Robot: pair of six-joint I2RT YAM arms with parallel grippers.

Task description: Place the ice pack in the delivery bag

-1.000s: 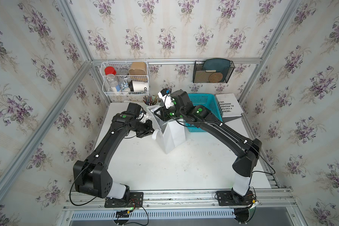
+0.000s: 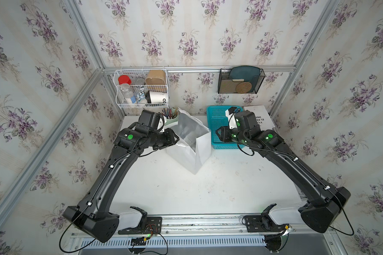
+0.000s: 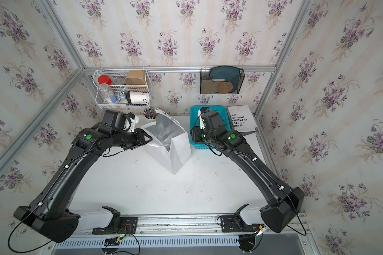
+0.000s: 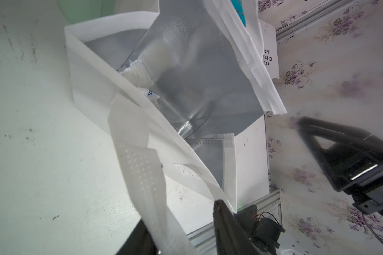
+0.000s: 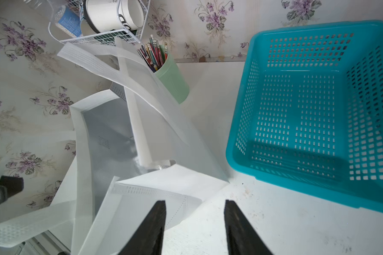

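Observation:
The white delivery bag (image 2: 202, 148) stands upright on the table with its silver-lined mouth open. Inside, the left wrist view shows a crumpled white packet (image 4: 138, 75) with blue print, apparently the ice pack, partly hidden by the near wall. At the bag's left rim is my left gripper, its fingers apart. A white bag handle (image 4: 134, 157) runs down beside its left finger, and I see no grip on it. My right gripper is open and empty, right of the bag and over the basket's left side in the top views.
The teal basket (image 5: 242, 102), right of the bag, looks empty. Behind the bag is a green pencil cup (image 5: 172, 80). A white book (image 3: 241, 118) lies at the back right. A wire shelf (image 2: 141, 89) hangs at the back left. The front table is clear.
My right gripper has moved from over the bag's mouth to its right side. The left gripper has moved well up and slightly right, and the bag mouth looks wider.

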